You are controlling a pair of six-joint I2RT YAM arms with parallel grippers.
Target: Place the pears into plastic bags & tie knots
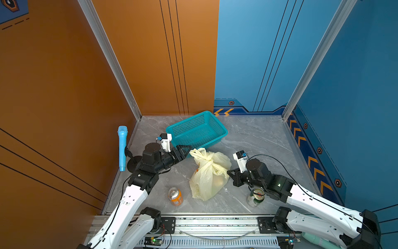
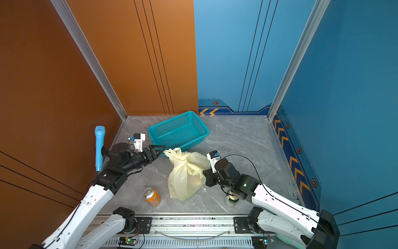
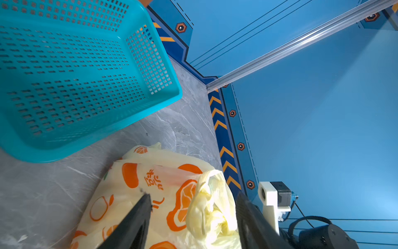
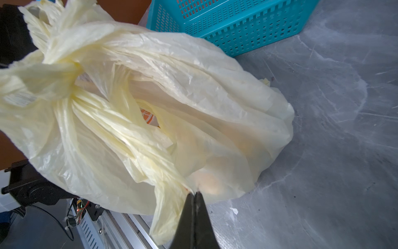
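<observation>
The pale yellow plastic bag [image 1: 207, 178] stands full in the middle of the table, its neck gathered and crossed into a knot [image 4: 62, 83]. Orange print shows on its far side [image 3: 157, 199]. Rounded, faintly orange shapes show dimly through the plastic [image 4: 209, 182]; whether they are pears cannot be told. My left gripper is open, with the bag's upright twisted handle [image 3: 205, 207] between its spread fingers in its wrist view. On the bag's right side my right gripper is shut, the other handle's thin end [image 4: 170, 207] pinched at its fingertips.
Behind the bag is an empty teal basket [image 1: 197, 130]. An orange can [image 1: 175, 196] stands front left, and a clear jar [image 1: 255, 198] sits below the right arm. A blue microphone [image 1: 122, 147] is at the left edge. The table's back right is clear.
</observation>
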